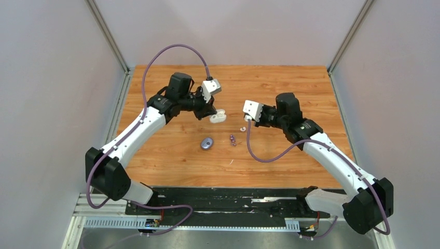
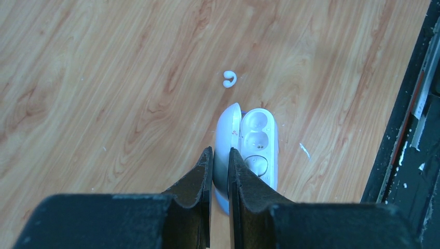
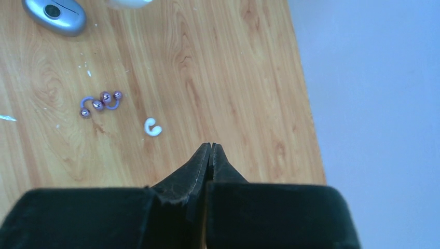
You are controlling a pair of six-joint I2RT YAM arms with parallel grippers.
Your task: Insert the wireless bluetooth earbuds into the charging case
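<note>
My left gripper is shut on the lid of the opened white charging case [image 2: 257, 136], holding it above the table. Its rounded wells face up in the left wrist view; one pale round shape [image 2: 256, 165] shows at the near end. A white C-shaped earbud [image 3: 151, 127] lies on the bare wood, seen in all views. My right gripper is shut with nothing between its fingertips, up and to the side of that earbud and apart from it. In the top view the earbud [image 1: 243, 129] lies between the two arms, nearer the right one.
Purple earbuds [image 3: 101, 102] lie together near the white one. A grey-blue oval case [image 1: 207, 143] rests on the table [image 1: 181, 168] below the left gripper. A small white strip [image 2: 305, 150] lies on the wood. Free wood surrounds these.
</note>
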